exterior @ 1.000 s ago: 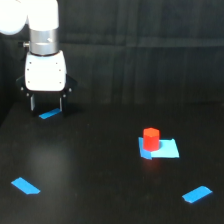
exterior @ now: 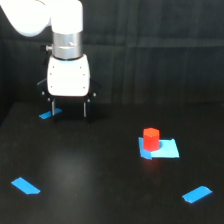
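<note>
A red block (exterior: 151,139) stands right of centre on the dark table, at the left part of a light blue square (exterior: 168,149). My white gripper (exterior: 69,108) is at the upper left, well away from the block and farther back. Its fingers are spread apart, and I see nothing between them.
Strips of blue tape lie at the front left (exterior: 25,186), at the front right (exterior: 197,194) and beside the gripper at the back left (exterior: 45,114). The middle of the table is bare. A dark curtain (exterior: 150,50) hangs behind.
My gripper has shifted to the right, at about the same height in view, with its fingers still apart. The red block and the light blue square have not moved.
</note>
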